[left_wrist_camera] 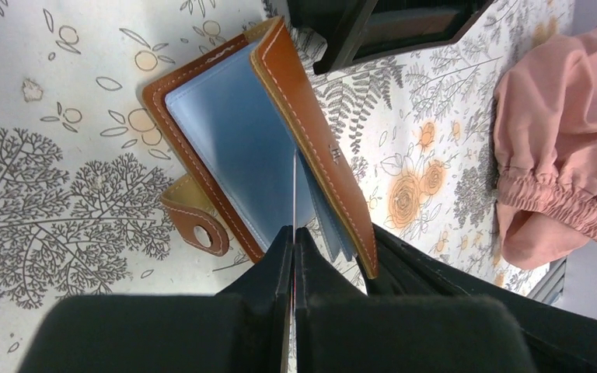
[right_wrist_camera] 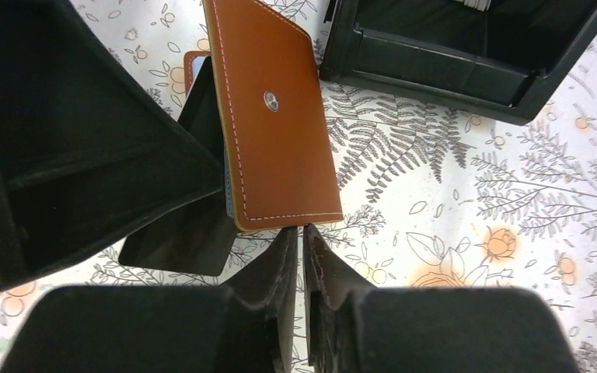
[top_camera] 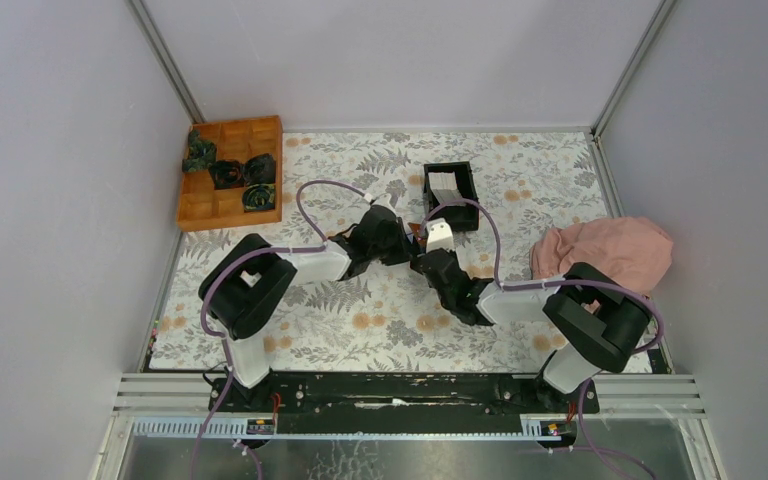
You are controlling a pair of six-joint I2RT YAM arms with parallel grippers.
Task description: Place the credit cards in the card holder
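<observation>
An open brown leather card holder (left_wrist_camera: 326,175) with pale blue sleeves (left_wrist_camera: 225,132) stands on the floral surface between both grippers. My left gripper is shut at the sleeves, with a thin pale edge just beyond its tips; whether it grips that edge is unclear. My right gripper is slightly open at the lower edge of the holder's leather flap (right_wrist_camera: 276,155); nothing clearly shows held between its fingers. Both grippers crowd over the holder in the top view, hiding much of it.
A black box (top_camera: 469,185) with pale contents is just behind the holder. A wooden organizer (top_camera: 210,209) with dark items is at back left, a pink cloth (top_camera: 600,250) at right. The front of the surface is fairly clear.
</observation>
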